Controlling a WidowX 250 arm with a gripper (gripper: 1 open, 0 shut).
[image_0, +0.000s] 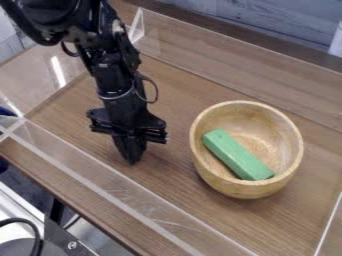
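Observation:
My black gripper (130, 150) hangs low over the wooden table, left of a round beige bowl (282, 125). A long green block (235, 153) lies tilted inside the bowl. The gripper's fingertips are dark and small, so whether they stand open or hold anything is hard to tell.
The wooden table (201, 60) is bare behind the bowl and in front of the gripper. Clear panels or edges run along the left and upper sides, and a black cable lies at the lower left corner.

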